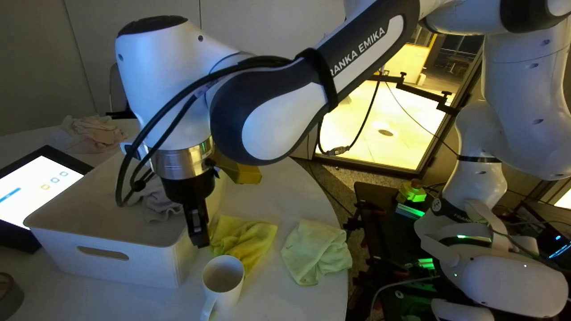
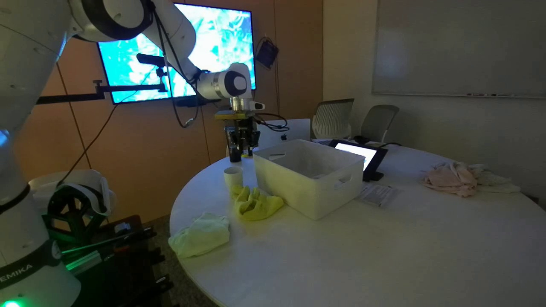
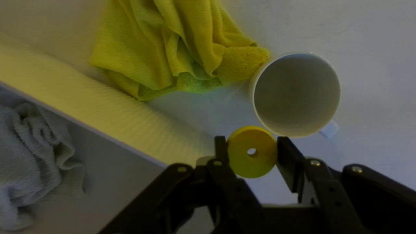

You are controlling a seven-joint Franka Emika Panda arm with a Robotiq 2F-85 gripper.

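In the wrist view my gripper is shut on a round yellow disc [image 3: 249,165] with a small hole in its centre. The disc hangs just beside a white mug [image 3: 296,95], overlapping the picture close to its rim. The mug stands upright on the table, its inside appearing empty. From exterior view 1, the gripper [image 1: 199,240] is near the right wall of the white box, above and behind the mug [image 1: 227,289]; the disc is hidden there. Exterior view 2 has the gripper [image 2: 242,153] above the table, behind the mug [image 2: 233,177].
A yellow cloth [image 1: 243,238] lies between box and mug, with a pale green cloth [image 1: 316,254] to its right. The white box [image 1: 123,267] holds a grey cloth [image 3: 35,160]. A lit tablet [image 1: 40,187] stands left of the box. Open table [image 2: 368,250] shows in exterior view 2.
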